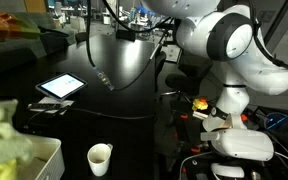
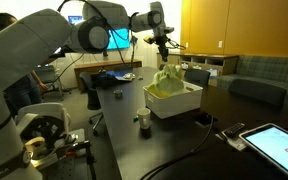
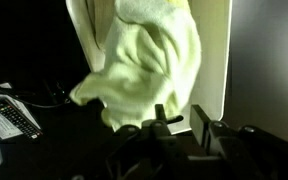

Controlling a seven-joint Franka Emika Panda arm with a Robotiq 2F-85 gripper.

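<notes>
A pale green cloth (image 2: 168, 76) is bunched at the white box (image 2: 179, 103), its top standing above the rim. In the wrist view the cloth (image 3: 149, 65) spreads blurred across the box. My gripper (image 2: 172, 43) is above it, with a gap showing between its fingers and the cloth. The fingertips stand apart in the wrist view, at the lower edge near the box's end wall. A yellow cloth (image 2: 164, 92) lies in the box, mostly covered by the green one. In exterior view 1 the green cloth (image 1: 2, 130) hides much of the box (image 1: 46, 160); the gripper is out of that view.
A white mug (image 1: 99, 158) stands on the dark table close to the box. A tablet (image 1: 61, 86) with a cable lies farther back. Clear tabletop (image 1: 134, 120) extends beyond the mug.
</notes>
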